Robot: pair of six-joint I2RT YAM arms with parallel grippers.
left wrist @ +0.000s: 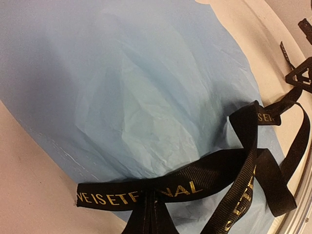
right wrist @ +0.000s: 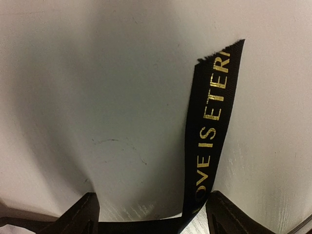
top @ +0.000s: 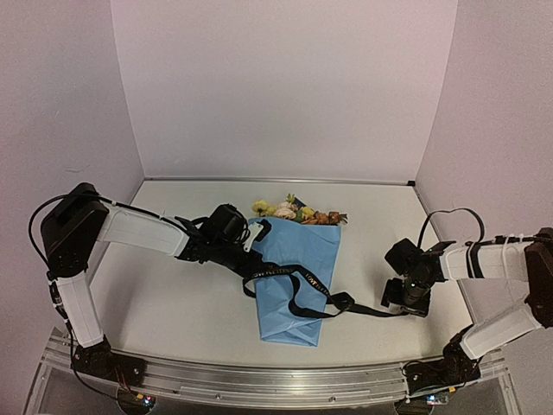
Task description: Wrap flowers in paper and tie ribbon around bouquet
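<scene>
A blue-wrapped bouquet [top: 298,242] lies on the table, its yellow, cream and orange flowers [top: 294,210] showing at the far end. Across the wrap runs a black ribbon [top: 302,290] with gold lettering, looped over itself toward the right. At the wrap's left edge, my left gripper has its fingers together on the ribbon near one cut end. Low over the table at right, my right gripper is open. The ribbon's other part [right wrist: 207,131] passes between its spread fingers, close to the right one, and its frayed end lies beyond them.
White table surface [top: 173,311] is clear at the front left, but the ribbon crosses it between the wrap and the right arm. A metal rail [top: 276,385] borders the front, and pale walls close in the back and sides.
</scene>
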